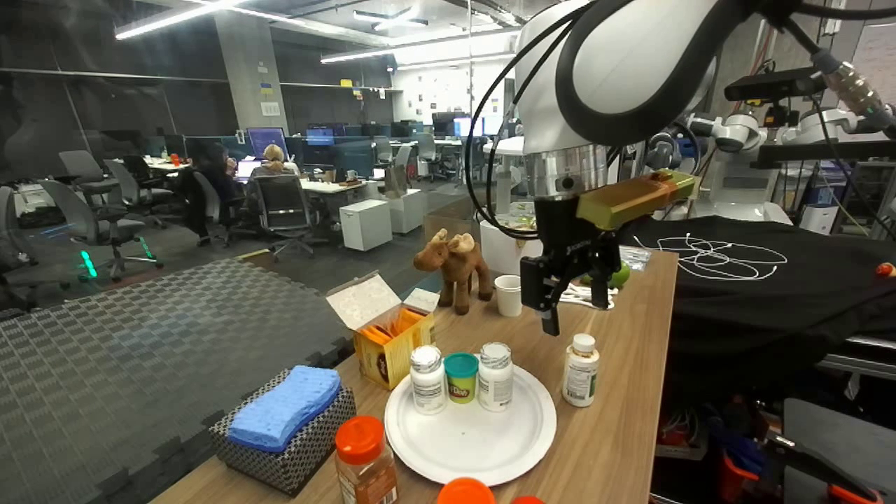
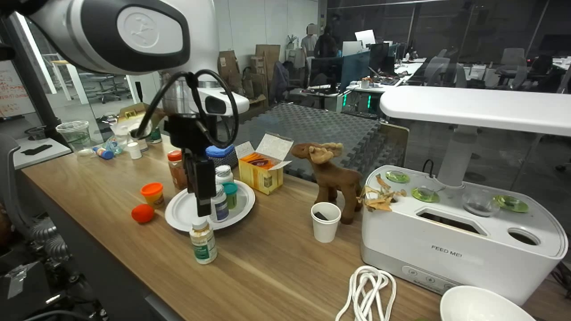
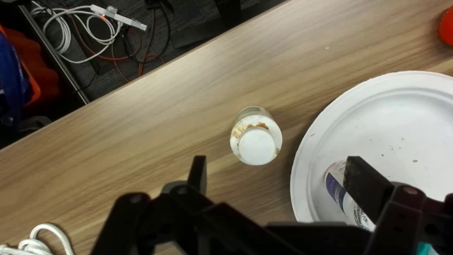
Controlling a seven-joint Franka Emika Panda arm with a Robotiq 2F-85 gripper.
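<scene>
A white-capped bottle (image 1: 580, 371) with a green and white label stands upright on the wooden table, just beside the white plate (image 1: 470, 449). Above and a little behind it in exterior view 1 hangs my gripper (image 1: 575, 312), open, its fingers spread wide with nothing between them. From the wrist view, the bottle (image 3: 256, 142) lies ahead of the gap between the fingertips, with one finger (image 3: 367, 187) over the plate's edge. On the plate stand two white bottles (image 1: 428, 382) (image 1: 495, 378) and a teal-lidded Play-Doh tub (image 1: 461, 378) between them.
A yellow box (image 2: 260, 176), a brown toy moose (image 2: 340, 179) and a paper cup (image 2: 325, 224) stand behind. An orange-lidded jar (image 1: 366, 462) and a tissue box topped by a blue sponge (image 1: 285, 407) flank the plate. White cord (image 2: 369, 294) lies near the planter (image 2: 449, 240).
</scene>
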